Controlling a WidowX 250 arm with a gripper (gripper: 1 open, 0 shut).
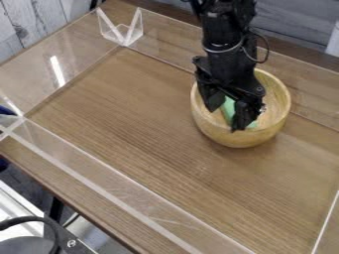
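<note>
My black gripper (228, 95) hangs from the top centre and is lowered into a round tan bowl (265, 129) right of the table's middle. Its fingers are open and straddle part of a green object (243, 112) lying in the bowl. The gripper hides much of that object and part of the bowl's far rim.
The wooden table (119, 149) is mostly bare to the left and front. Clear plastic pieces line its left side and top left. A black cable (40, 223) lies at the lower left corner.
</note>
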